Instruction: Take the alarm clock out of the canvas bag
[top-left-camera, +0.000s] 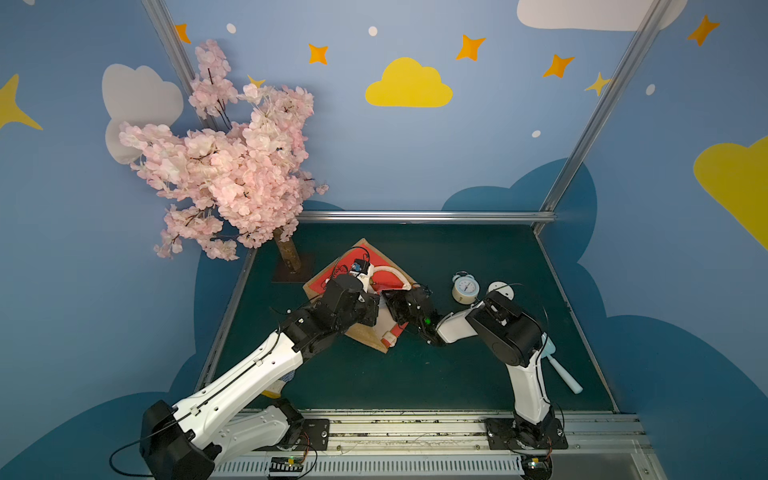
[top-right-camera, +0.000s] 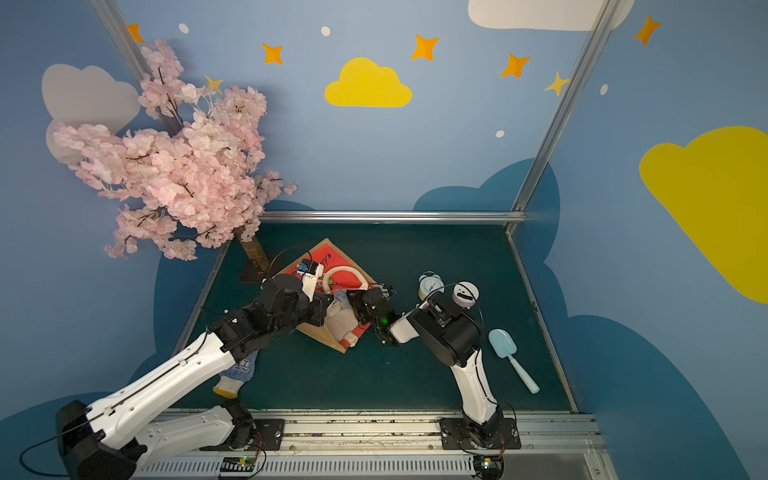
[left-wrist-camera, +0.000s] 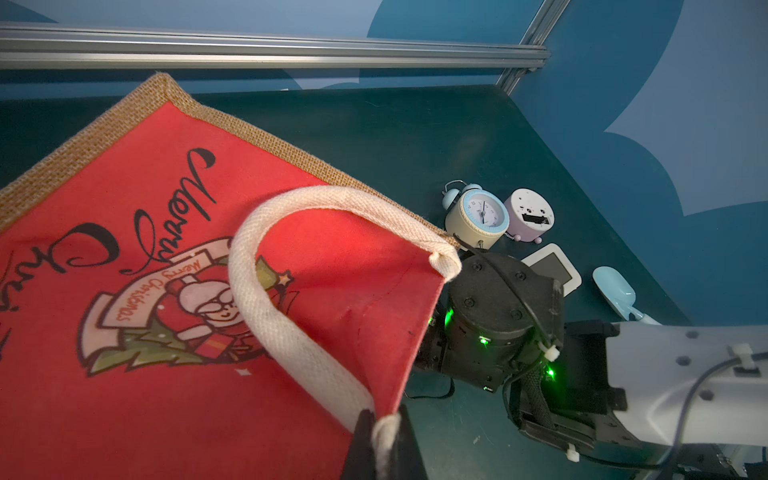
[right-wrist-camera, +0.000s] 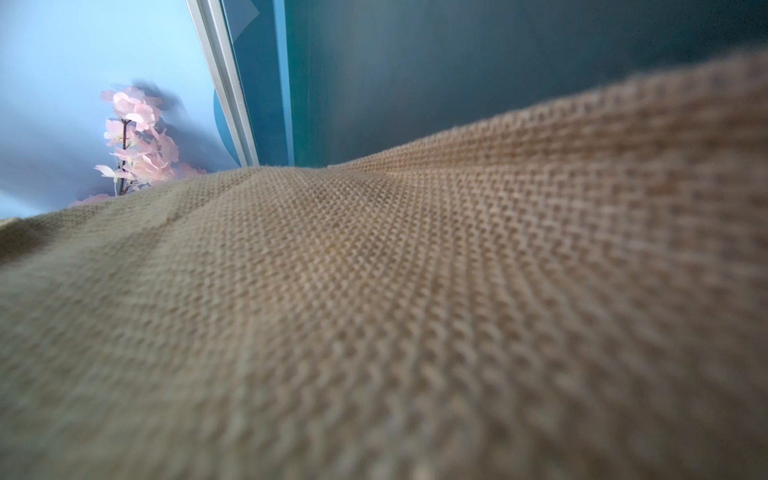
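Note:
The red and burlap canvas bag (top-left-camera: 344, 264) lies open on the table. My left gripper is shut on the bag's fabric rim by the white handle (left-wrist-camera: 304, 352). My right gripper (top-left-camera: 392, 300) reaches into the bag opening below that rim; its wrist view shows mostly blurred burlap lining (right-wrist-camera: 400, 280), with the blossom tree and blue wall at the top left, fingers hidden. No alarm clock is visible inside the bag. Outside it, a cream alarm clock (left-wrist-camera: 476, 217) with blue trim stands at the right, beside a pink-white clock (left-wrist-camera: 528, 204).
A blossom tree (top-left-camera: 224, 176) stands back left. A blue scoop (top-right-camera: 512, 360) and white-framed device (left-wrist-camera: 552, 268) lie right. A glove (top-right-camera: 236, 372) lies front left. The back middle table is clear.

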